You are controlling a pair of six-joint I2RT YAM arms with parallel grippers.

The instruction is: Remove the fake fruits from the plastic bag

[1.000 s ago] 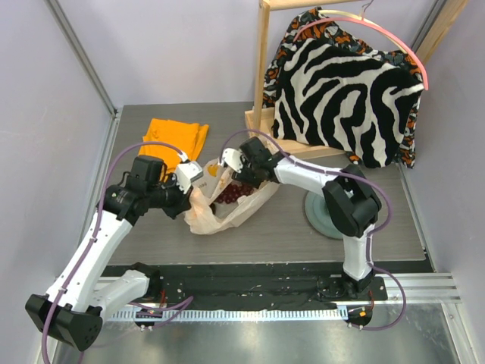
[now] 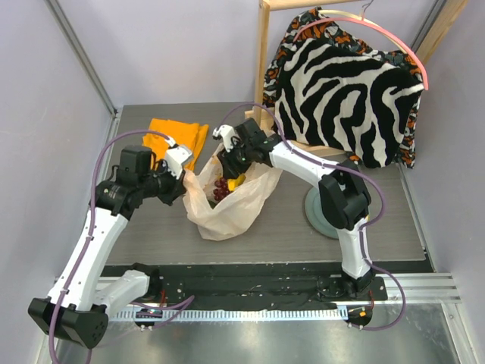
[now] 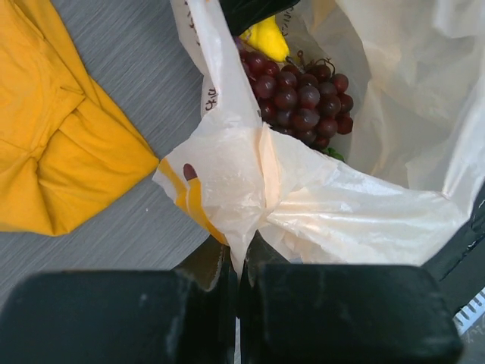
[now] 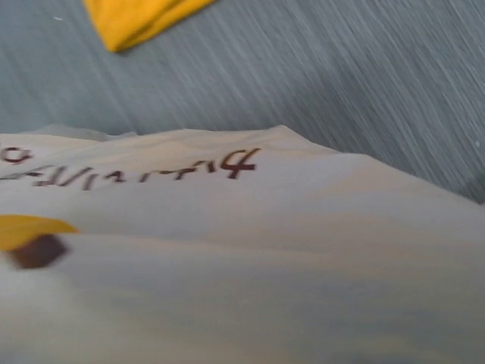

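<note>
The pale plastic bag (image 2: 231, 220) lies with its mouth spread between my arms. My left gripper (image 2: 180, 189) is shut on its rim; the left wrist view shows the film bunched in the fingertips (image 3: 261, 250). Dark red grapes (image 3: 307, 102) lie inside the bag, with a bit of green beneath them. Over the bag's mouth, my right gripper (image 2: 233, 174) has a yellow fruit (image 2: 236, 183) at its fingertips and appears shut on it. That fruit (image 3: 267, 38) shows beside the grapes in the left wrist view. Printed film (image 4: 250, 220) fills much of the right wrist view, hiding those fingers.
A green-grey plate (image 2: 317, 212) stands at the right, partly hidden under my right arm. An orange cloth (image 2: 182, 136) lies behind the left gripper. At the back right is a wooden stand (image 2: 263, 68) with a zebra-patterned cloth hanging from it. The front table strip is clear.
The right gripper has moved slightly left over the bag, with the yellow fruit now appearing at its tips. The bag's mouth has shifted, and the left gripper moved slightly left.
</note>
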